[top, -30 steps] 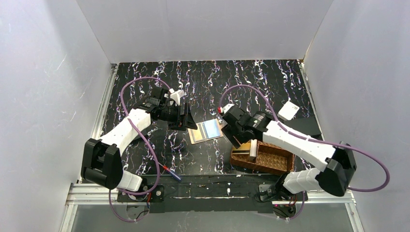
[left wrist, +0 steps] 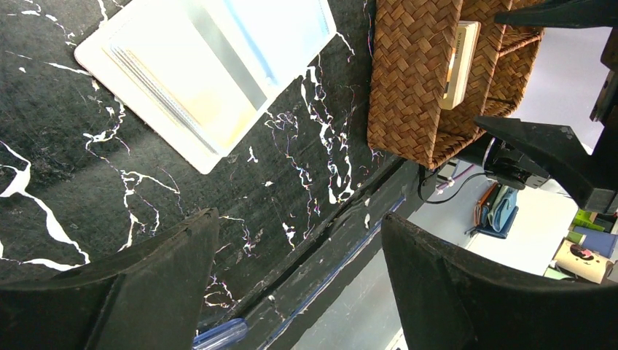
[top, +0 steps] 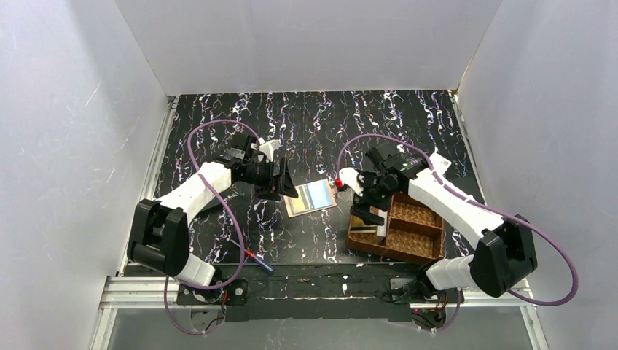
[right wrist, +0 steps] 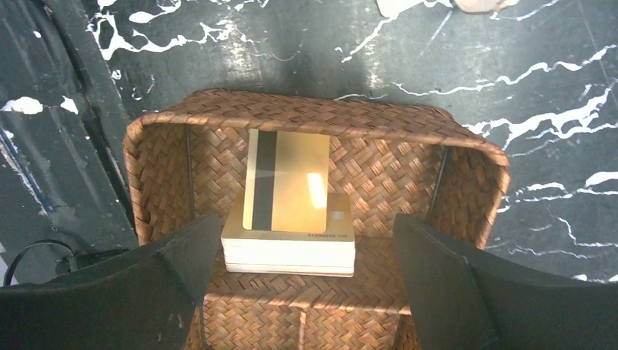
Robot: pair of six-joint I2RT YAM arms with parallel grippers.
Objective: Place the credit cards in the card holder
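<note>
An open, pale card holder (top: 310, 197) with yellow and light-blue areas lies flat mid-table; in the left wrist view the holder (left wrist: 226, 65) extends beyond the top edge. Gold cards sit in a compartment of a woven basket: one gold card with a dark stripe (right wrist: 291, 182) leans over a thick card stack (right wrist: 288, 251). My right gripper is over that compartment, open, its fingers spread to either side of the cards and touching none that I can see. Left of the holder, my left gripper stands open and empty above the table.
The woven basket (top: 397, 251) has several compartments, those on the right looking empty. A red-and-blue pen (top: 259, 261) lies near the front edge. A white object (top: 440, 162) is at the back right, partly behind the right arm. The rear of the table is otherwise clear.
My right gripper has swung round and shifted slightly right over the basket's left compartment. The left arm's base end has moved slightly, its gripper down a little. Holder and basket stay put.
</note>
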